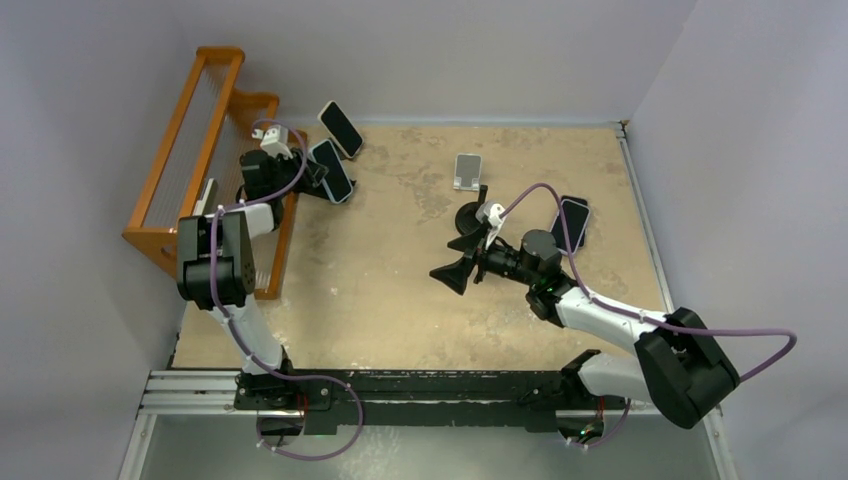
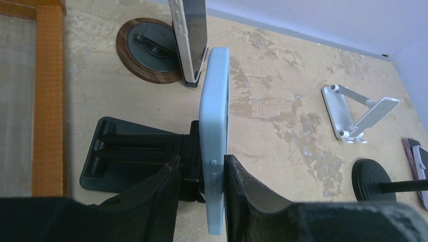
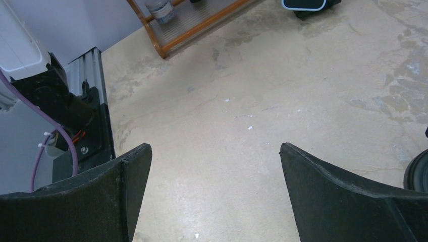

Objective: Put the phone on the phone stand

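Note:
A light-blue-edged phone point(image 1: 331, 172) point(image 2: 213, 121) leans upright on a black stand point(image 2: 136, 161) beside the wooden rack. My left gripper is part open around the phone's near end: the right finger is at its side, while a gap shows between the left finger and the phone. My right gripper point(image 1: 455, 262) stands open over the middle right of the table, with nothing between its fingers.
Another phone point(image 1: 340, 128) stands behind on a stand. A white empty stand point(image 1: 467, 172), a black round stand point(image 1: 467, 220) and flat phones point(image 1: 572, 222) are to the right. The wooden rack point(image 1: 160, 238) borders the left. The front middle is clear.

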